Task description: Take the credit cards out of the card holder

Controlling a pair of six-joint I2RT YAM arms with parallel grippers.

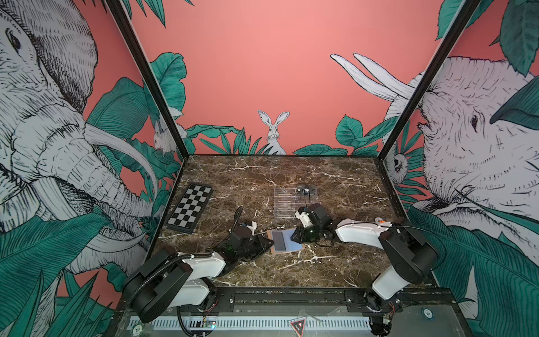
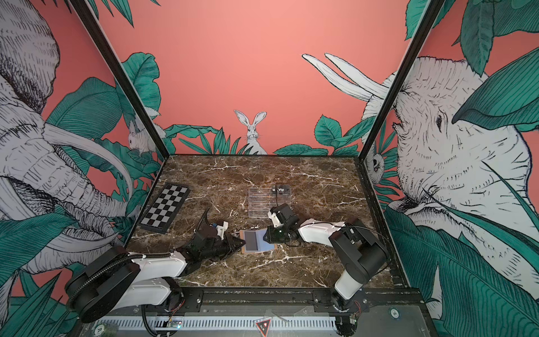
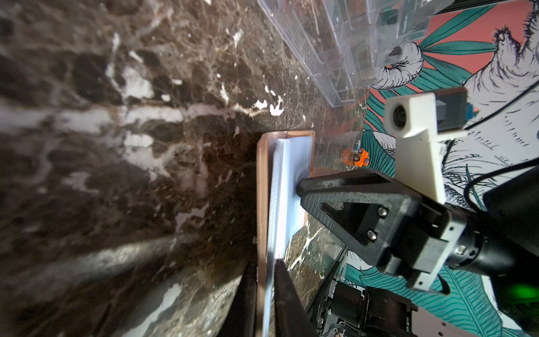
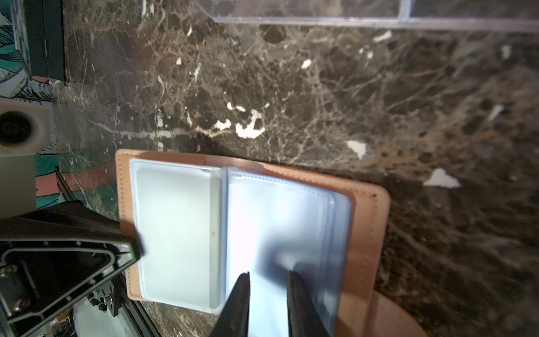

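The card holder (image 4: pixel 365 224) lies open on the marble table, with a tan stitched cover and clear bluish sleeves (image 4: pixel 275 224). A pale, whitish panel (image 4: pixel 176 230) fills its left side in the right wrist view. My right gripper is shut on part of the sleeves, though the grip itself is hard to make out. At the holder's left edge, my left gripper is part open, its fingers on either side of the cover and sleeves, seen edge-on. Individual credit cards cannot be told apart from the sleeves.
Behind the holder stands a clear plastic compartment tray (image 1: pixel 285 202). A black-and-white checkered board (image 1: pixel 191 207) lies at the far left. A small orange object (image 1: pixel 380 220) sits near the right edge. Bare marble shows in front of the holder.
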